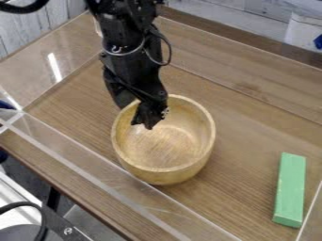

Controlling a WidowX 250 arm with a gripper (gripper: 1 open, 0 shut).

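My black gripper (pixel 136 108) hangs over the back-left part of a round tan bowl (pixel 170 151) on the wooden table. It is tilted, with its fingertips near the rim and nothing visible between them. The bowl's bottom looks empty where it shows; its back-left part is hidden behind the gripper.
A long green block (pixel 289 190) lies at the right front. The table (pixel 239 94) is clear to the right and behind. Black cables and grey parts are at the lower left, past the table's edge.
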